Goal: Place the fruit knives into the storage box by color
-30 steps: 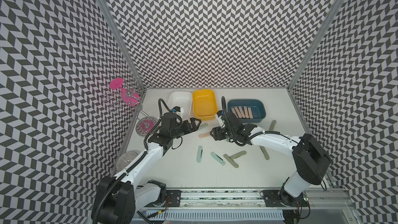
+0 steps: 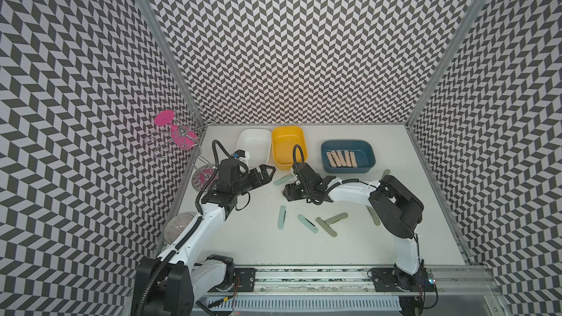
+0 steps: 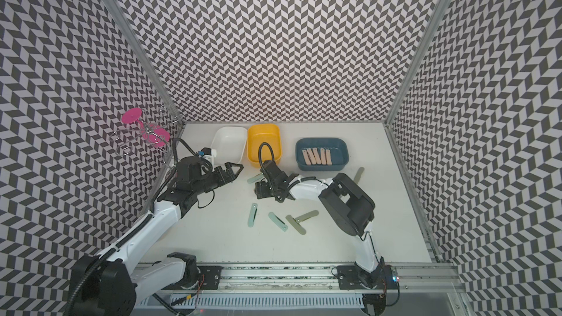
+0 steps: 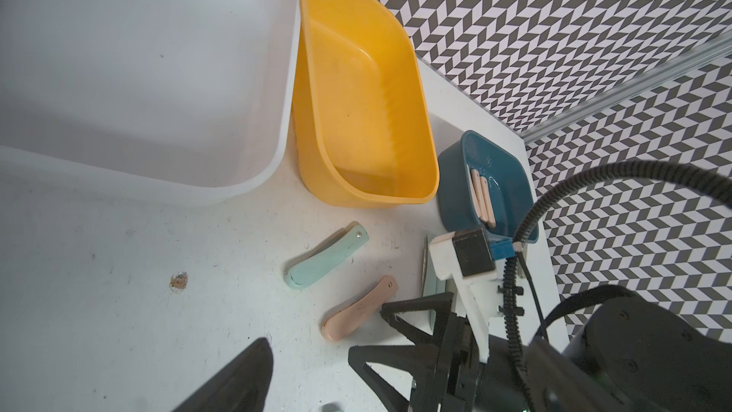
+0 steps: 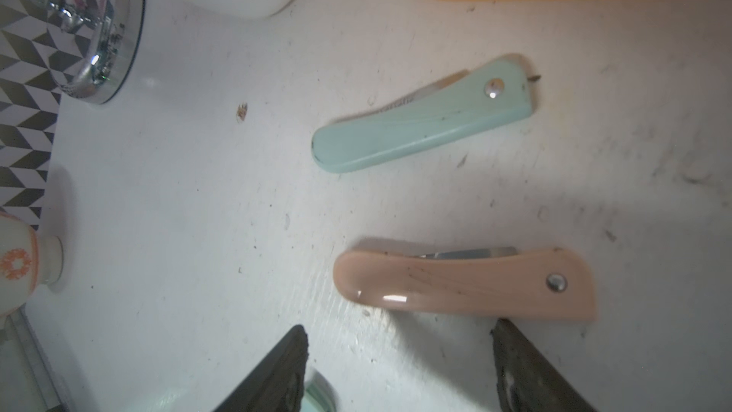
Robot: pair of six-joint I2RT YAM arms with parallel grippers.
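Note:
A pink fruit knife (image 5: 465, 284) lies on the table just ahead of my right gripper, whose open fingers stand apart with nothing between them. Beyond it is a mint green knife (image 5: 423, 118), in front of the yellow box (image 4: 366, 107). My left gripper (image 2: 269, 173) hangs open and empty near the white box (image 4: 152, 68). Several pink knives (image 2: 341, 158) lie side by side in the blue box (image 2: 364, 166). Two more mint knives, one upright (image 2: 282, 217) and one slanted (image 2: 308, 223), lie at the front, beside crossed olive knives (image 2: 326, 227).
Another olive knife (image 2: 373, 215) lies near the right arm. Wire racks with pink parts (image 2: 184, 137) stand along the left edge. The yellow and white boxes stand side by side at the back. The table's front left area is clear.
My right gripper has moved left, over the pink knife, which it now hides in the top left view. The left arm has drawn back slightly to the left.

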